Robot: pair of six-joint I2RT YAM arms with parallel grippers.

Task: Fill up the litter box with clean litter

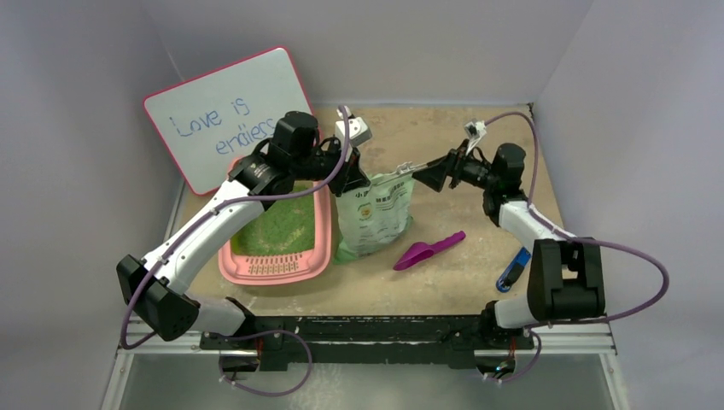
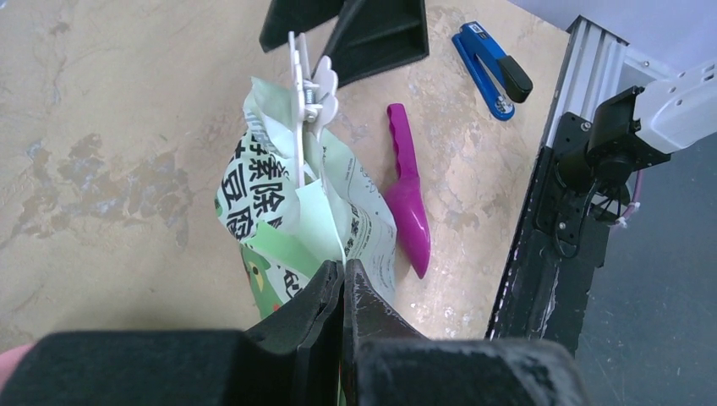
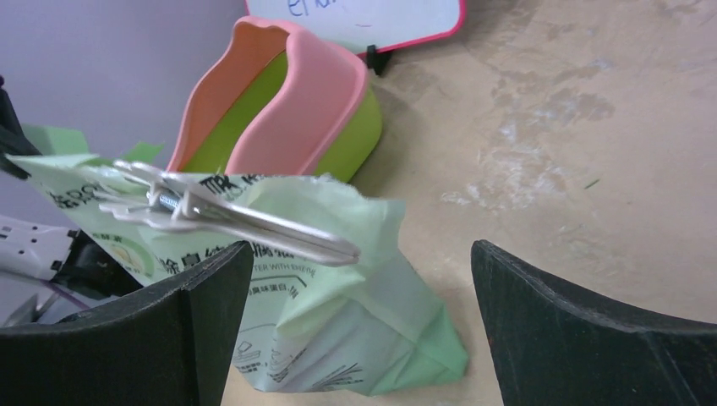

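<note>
The litter bag (image 1: pixel 374 222) stands right of the pink litter box (image 1: pixel 273 269), which holds a green layer. A white clip (image 2: pixel 301 101) is on the folded bag top. My left gripper is shut on the near corner of the bag's top, where thin plastic runs into its tips. My right gripper (image 1: pixel 440 175) is open at the clip's end; in the right wrist view the clip lies between and just beyond its spread fingers. A purple scoop (image 1: pixel 429 249) lies in front of the bag.
A whiteboard (image 1: pixel 224 111) leans at the back left. A blue stapler (image 1: pixel 515 268) lies at the front right. Bare table is free behind and right of the bag.
</note>
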